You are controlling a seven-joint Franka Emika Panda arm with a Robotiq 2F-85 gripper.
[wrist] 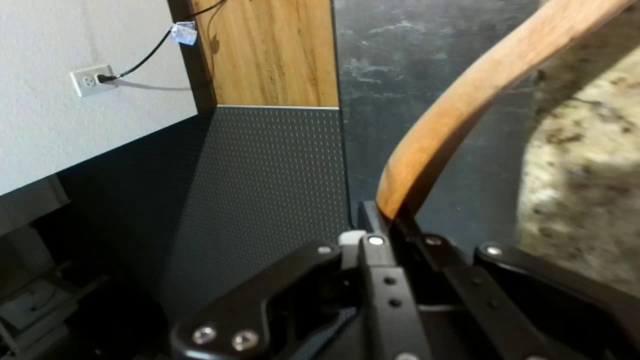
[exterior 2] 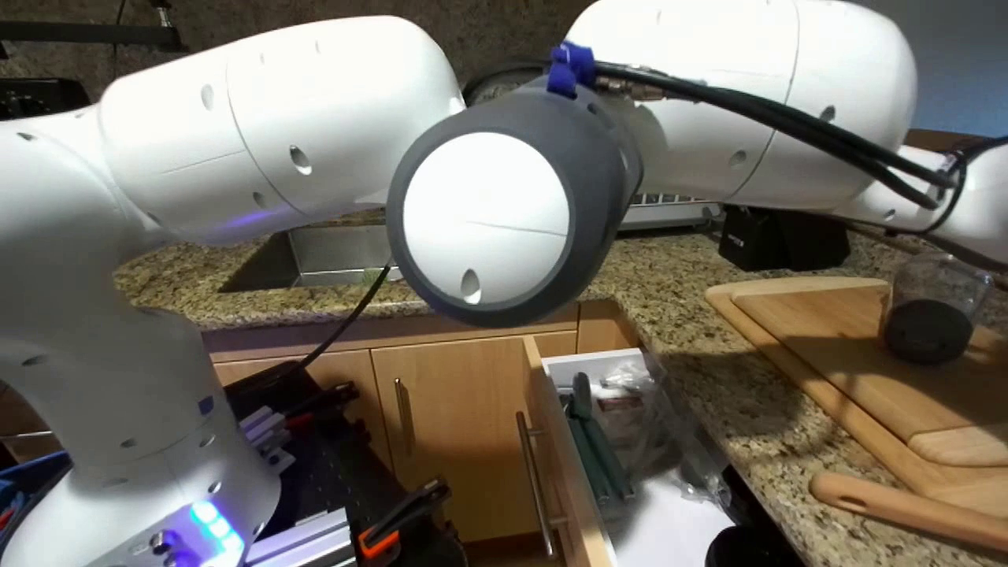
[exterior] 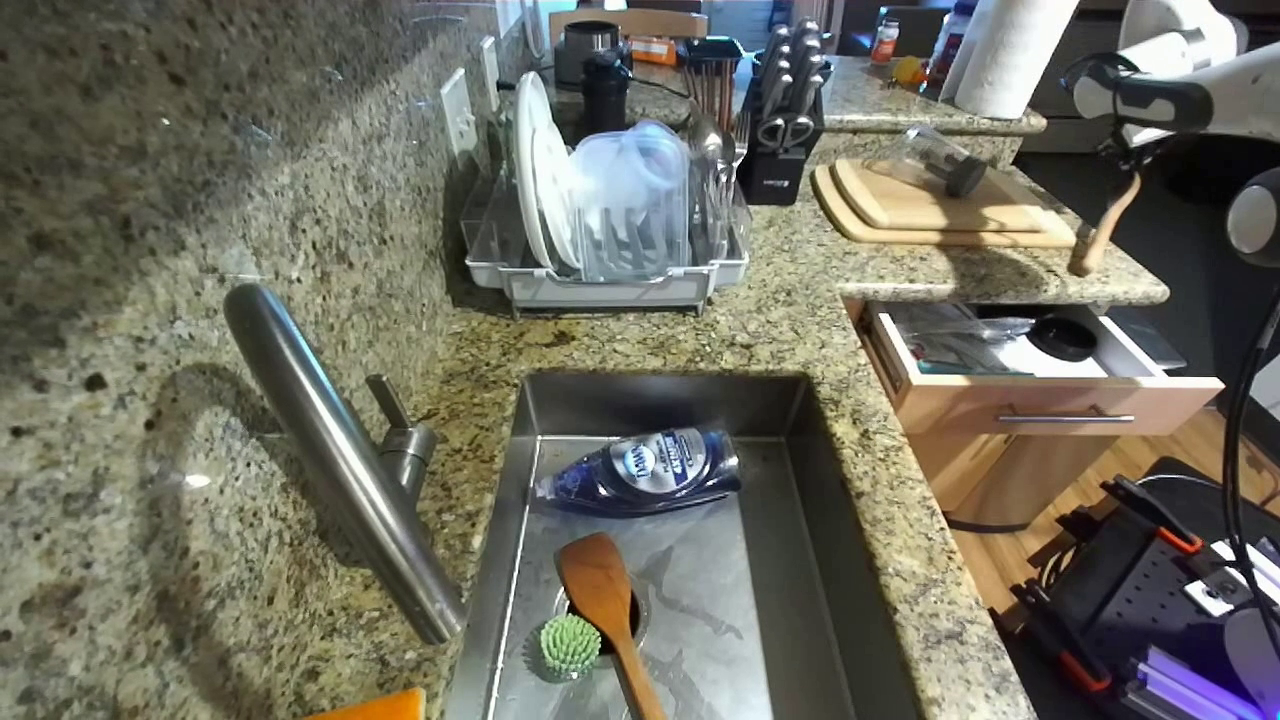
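Note:
In the wrist view, a curved wooden utensil [wrist: 456, 114] is pinched near its end by my gripper, shut on it. From the side, the utensil [exterior: 1111, 222] hangs down from the gripper [exterior: 1130, 150], its lower end near the counter's right edge, past the cutting boards [exterior: 852, 222]. Whether it touches the counter cannot be told. Its free end [exterior 2: 888, 501] shows in exterior view 2 in front of the boards; the arm and frame edge hide the gripper there.
An open drawer [exterior: 1056, 391] with utensils and plastic bags is below the counter. A clear cup [exterior: 930, 156] lies on the boards. In the sink [exterior: 708, 576] are a blue soap bottle [exterior: 654, 470], a wooden spatula [exterior: 596, 578] and a green brush [exterior: 569, 646]. A dish rack [exterior: 606, 288] stands behind.

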